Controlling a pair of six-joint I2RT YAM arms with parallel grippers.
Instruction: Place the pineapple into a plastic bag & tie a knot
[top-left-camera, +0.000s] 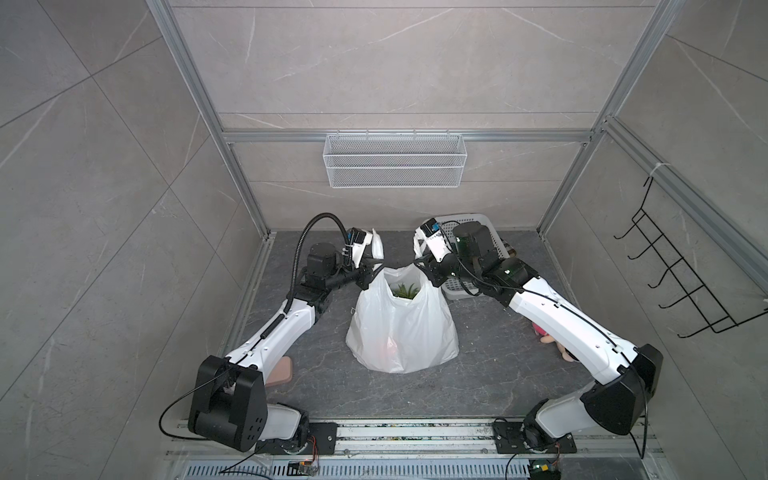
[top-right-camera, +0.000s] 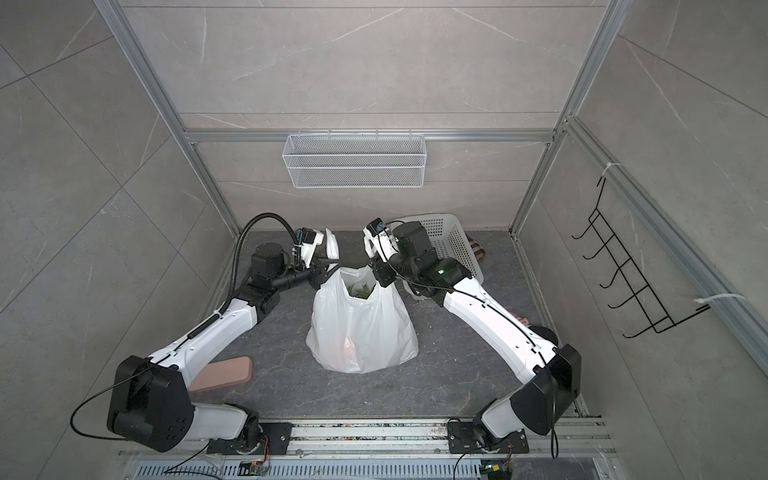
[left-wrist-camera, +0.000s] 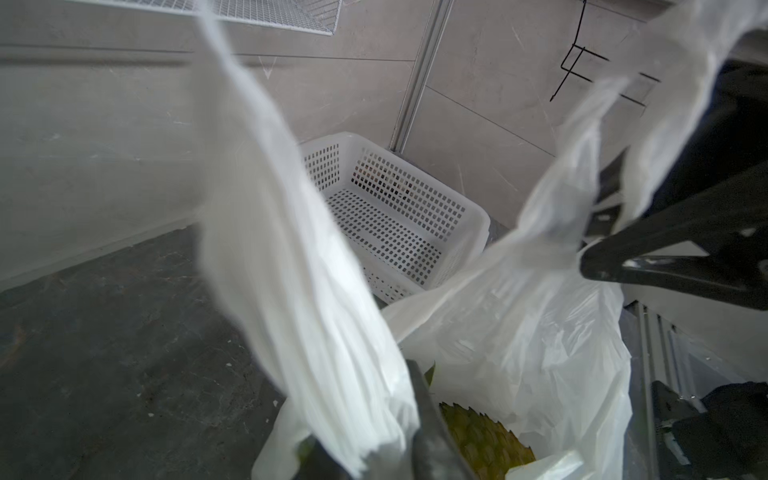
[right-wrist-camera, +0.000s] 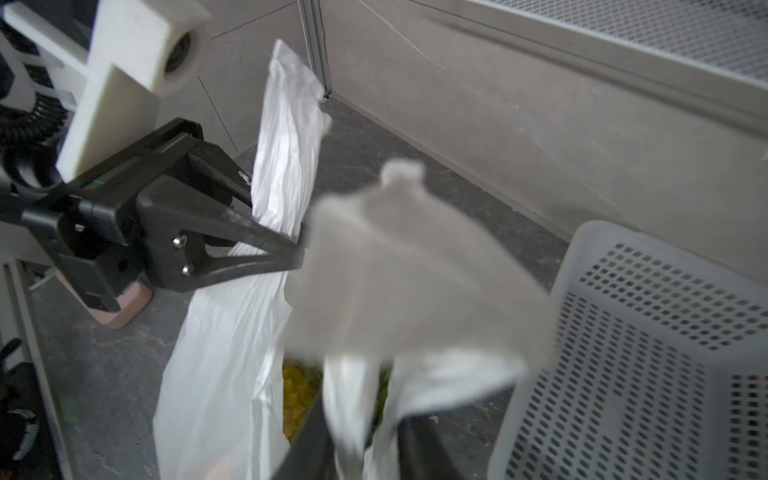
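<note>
A white plastic bag (top-left-camera: 400, 336) stands mid-floor, its mouth open around the pineapple (top-left-camera: 404, 293), whose leaves and yellow-green skin show inside. Above it my left gripper (top-left-camera: 376, 268) and right gripper (top-left-camera: 420, 268) stand apart, each at one of the bag's handles, which rise beside them. In the left wrist view a bunched handle (left-wrist-camera: 304, 304) stands up between the dark fingers; in the right wrist view a blurred handle (right-wrist-camera: 424, 280) does the same. I cannot tell how tightly either finger is closed.
A grey perforated basket (top-right-camera: 448, 240) sits behind the bag at the right. A pink block (top-right-camera: 220, 373) lies front left, small objects at the right wall. A wire shelf (top-left-camera: 393, 160) and a hook rack (top-left-camera: 672, 264) hang on the walls.
</note>
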